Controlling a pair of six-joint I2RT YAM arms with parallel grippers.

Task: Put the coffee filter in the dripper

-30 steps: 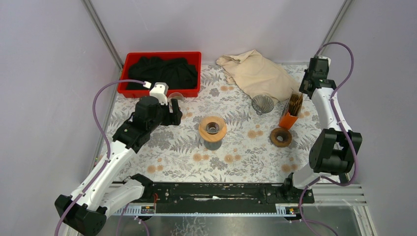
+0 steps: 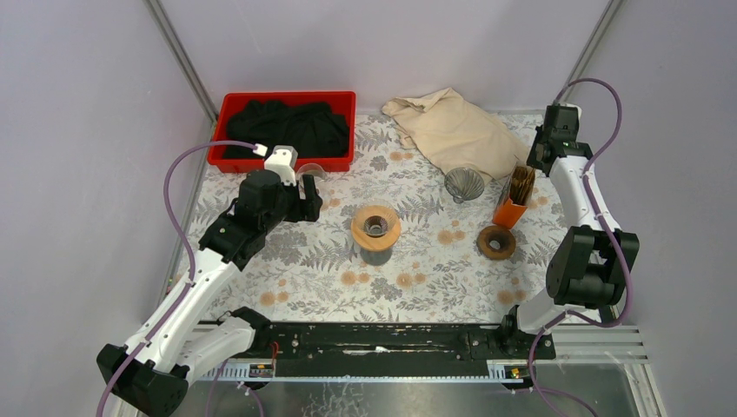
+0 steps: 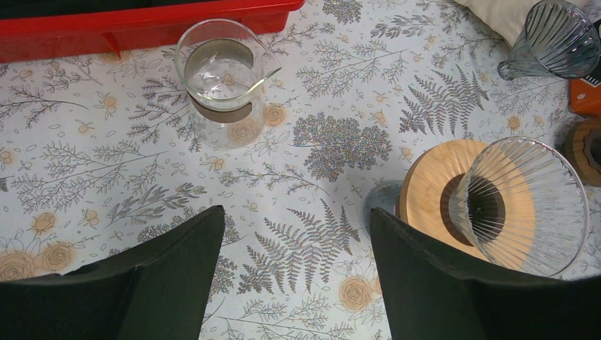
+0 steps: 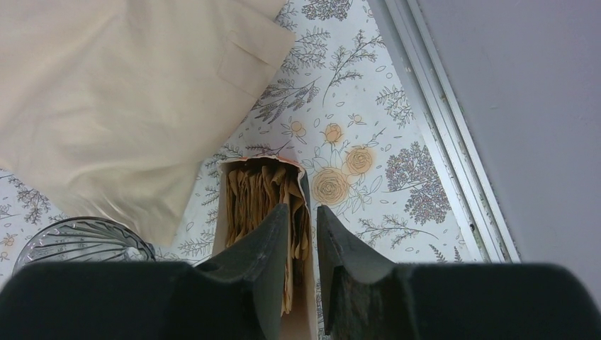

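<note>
Brown coffee filters (image 4: 248,202) stand packed in an open orange box (image 2: 509,214) on the right of the table. Over that box is my right gripper, its fingers a little apart. Filter edges and the box's side wall show in the gap; whether either is touched I cannot tell. A clear ribbed dripper (image 3: 524,205) sits in a wooden collar (image 3: 432,180) on a glass base, mid-table, and no filter shows inside it. My left gripper is wide open and empty, to the left of the dripper.
A glass beaker (image 3: 227,127) stands near the red bin (image 3: 142,32), which holds dark cloth. Close to the filter box are a second ribbed glass piece (image 2: 464,184), a wooden ring (image 2: 495,242) and a beige cloth (image 2: 456,135). The front middle is clear.
My right gripper has shifted very slightly by the filter box. The left arm, the dripper and the box look the same as before.
</note>
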